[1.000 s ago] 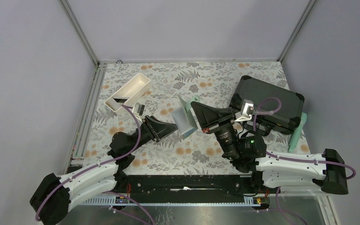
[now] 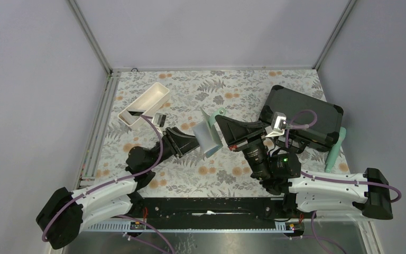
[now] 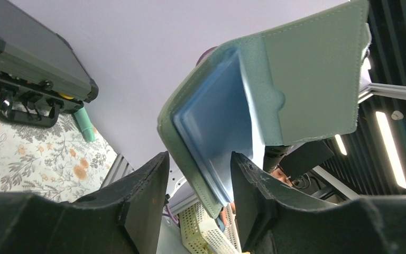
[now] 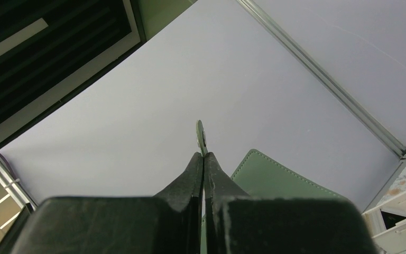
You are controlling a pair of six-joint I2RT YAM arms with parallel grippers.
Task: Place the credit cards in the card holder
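Note:
A pale green card holder [image 2: 214,132] hangs above the table, its flap spread and its whitish-blue inner side toward the left arm. My right gripper is shut on a thin green tab [image 4: 200,135] of it, with the holder's stitched panel [image 4: 283,180] behind. My left gripper is open. Between and beyond its fingers, the holder's lower corner [image 3: 203,196] shows in the left wrist view; contact cannot be told. A dark, flat, card-like piece [image 2: 136,112] lies in the white box [image 2: 158,95].
A dark grey case [image 2: 306,111] occupies the right side of the table, with a green tube-like object [image 2: 335,151] beside it. The patterned table [image 2: 190,87] is open at the back centre. Light walls enclose the sides.
My left gripper has moved slightly. My right gripper is still holding the tab.

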